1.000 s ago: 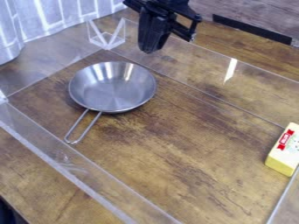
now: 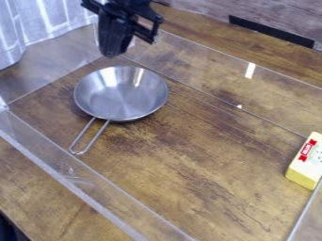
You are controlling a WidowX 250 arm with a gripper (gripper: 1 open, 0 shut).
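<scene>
A steel frying pan (image 2: 120,94) with a wire handle lies on the wooden table at the left of the camera view. My dark gripper (image 2: 116,45) hangs above the pan's back side at the top of the view, apart from it; whether it is open or shut is not clear. A yellow box (image 2: 304,165) with a red label lies at the right edge.
Clear plastic walls run around the wooden work area (image 2: 201,179). A pale patterned curtain hangs at the top left. The middle and front of the table are clear.
My gripper has moved left, from above the back right of the pan to over the pan's back left. The pan and box have not moved.
</scene>
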